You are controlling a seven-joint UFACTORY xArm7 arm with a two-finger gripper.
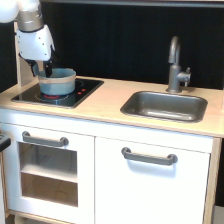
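Note:
A light blue-grey pot stands upright on the black stovetop at the left of the counter. My white and dark gripper comes down from the upper left, with its dark tip at the pot's left rear rim. Its fingers are too small and dark to show whether they are open or shut, or whether they touch the pot.
To the right, a steel sink is set into the wooden counter, with a grey faucet behind it. Bare counter lies between stovetop and sink. Below are an oven-like door with a handle and a white cabinet. A dark part shows at the left edge.

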